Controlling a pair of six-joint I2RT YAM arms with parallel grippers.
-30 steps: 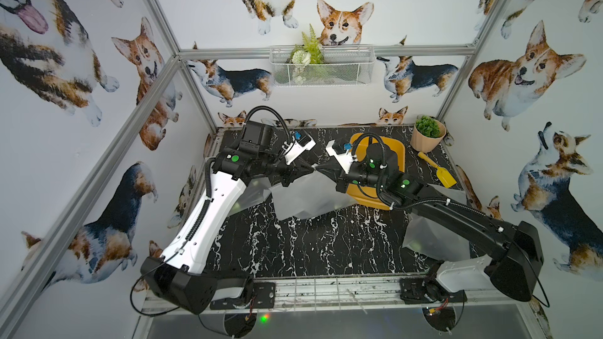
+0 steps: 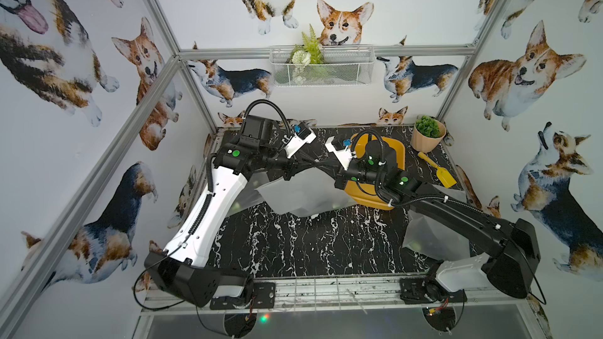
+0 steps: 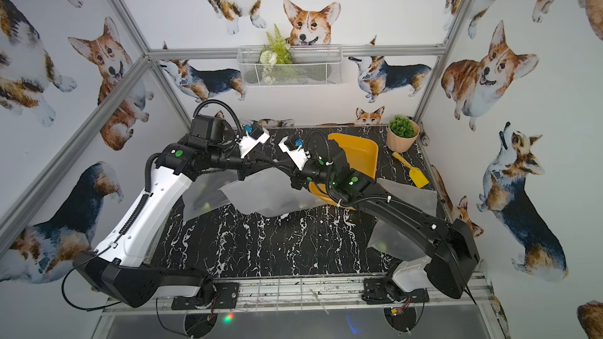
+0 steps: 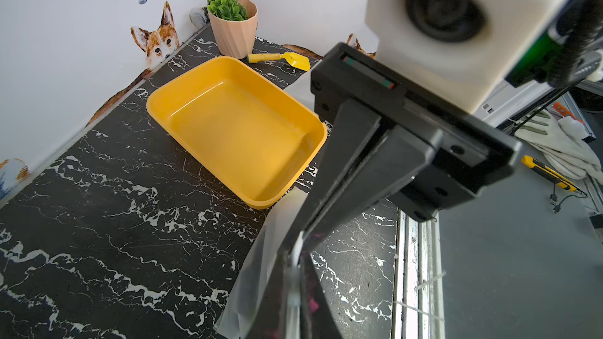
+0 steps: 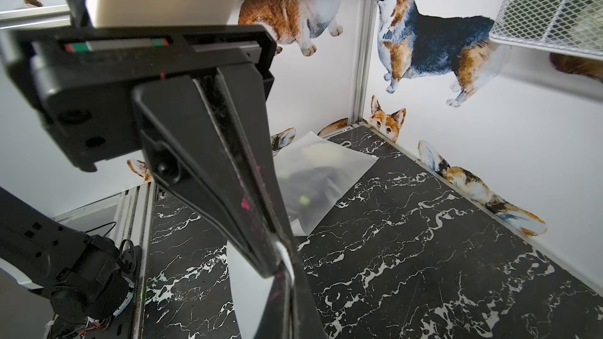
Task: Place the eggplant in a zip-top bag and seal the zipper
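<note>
My left gripper (image 2: 306,162) and right gripper (image 2: 326,166) meet tip to tip above the middle of the table, over a translucent zip bag (image 2: 304,194). The right gripper's fingers are shut on the bag's pale edge (image 5: 281,252). The left gripper's fingertips are on the same edge in the left wrist view; how tightly they are closed is hard to tell. In the right wrist view, a second bag (image 5: 323,182) with a dark shape inside, apparently the eggplant, lies on the table at the left side of the workspace.
A yellow tray (image 4: 235,125) stands at the back right, beside a potted plant (image 2: 428,133) and yellow scoop (image 2: 444,175). Another bag (image 2: 433,232) lies at the right front. A wire basket (image 2: 351,69) hangs on the back wall. The front middle table is clear.
The left arm has shifted slightly upward, its fingertips nudging toward the right gripper. The middle bag has shifted a little leftward. The right arm has barely moved.
</note>
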